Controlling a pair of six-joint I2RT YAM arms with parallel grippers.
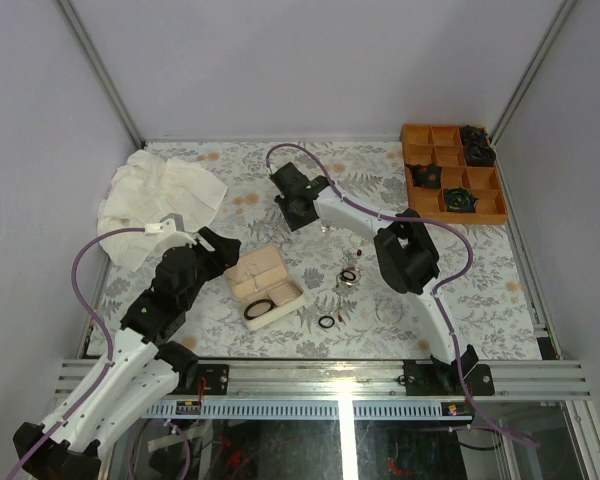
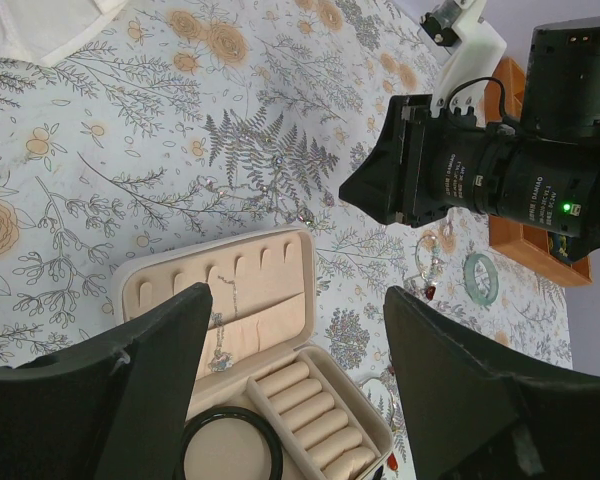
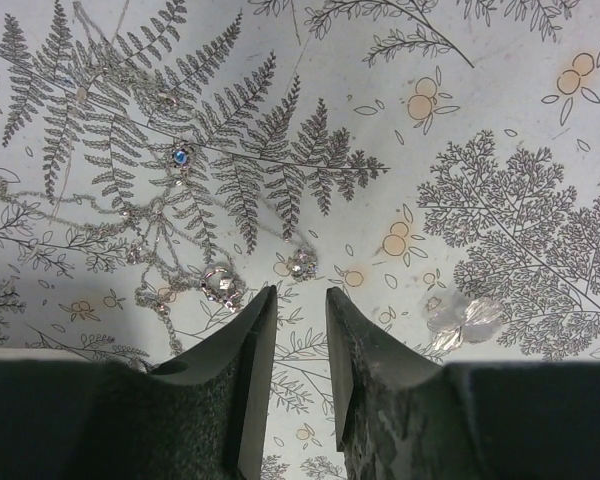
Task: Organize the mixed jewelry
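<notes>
An open beige jewelry box [image 1: 265, 285] sits near the middle, a dark bangle [image 2: 268, 432] in it and a necklace [image 2: 220, 355] on its lid. My left gripper hangs open above it. My right gripper is over the tangled silver chains [image 3: 160, 230], its fingertips a little apart, nothing visible between them. A small sparkly piece [image 3: 302, 262] lies just beyond those fingertips, and a clear crinkled piece [image 3: 462, 318] lies to their right. A pale green bangle [image 2: 480, 280] and other pieces lie right of the box.
An orange compartment tray [image 1: 440, 205] with dark pouches stands at the back right. A white cloth [image 1: 160, 200] lies at the back left. A small dark ring [image 1: 326, 321] lies near the front, with open table around it.
</notes>
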